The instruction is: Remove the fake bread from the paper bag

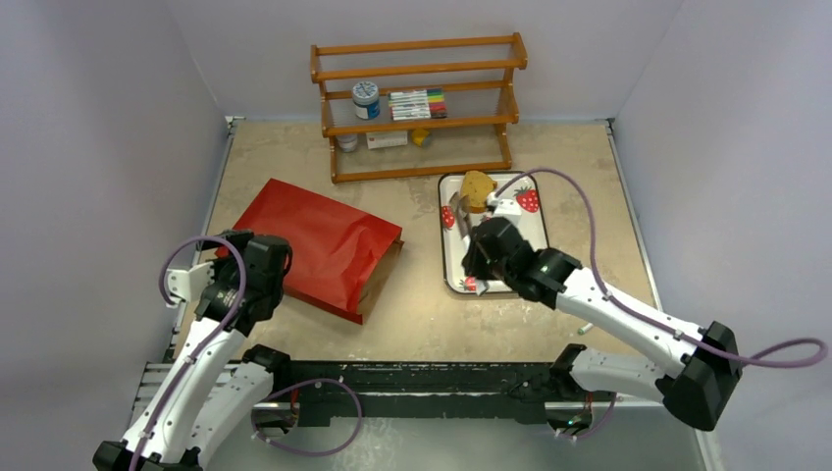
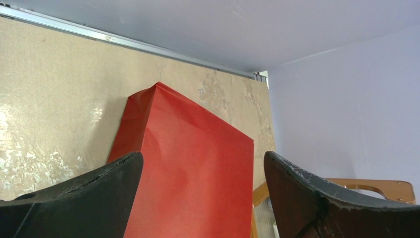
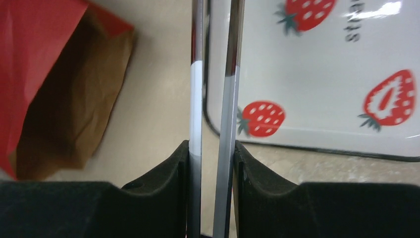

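Observation:
The red paper bag (image 1: 319,240) lies on its side on the left of the table, its brown-lined mouth facing front right; its inside (image 3: 89,94) shows partly in the right wrist view, with no bread visible there. On the strawberry-print tray (image 1: 453,275) rests the yellow-brown fake bread (image 1: 477,188). My right gripper is shut on a pair of metal tongs (image 3: 196,114), whose far ends run out of the frame. At the bag's front left, my left gripper stands with its fingers (image 2: 124,171) well apart, the bag showing between them.
A wooden rack (image 1: 422,177) at the back carries a jar (image 1: 365,99) and a set of coloured pens (image 1: 417,103). A small pale stick (image 1: 586,329) lies front right. Between bag and tray the table (image 1: 417,319) is clear.

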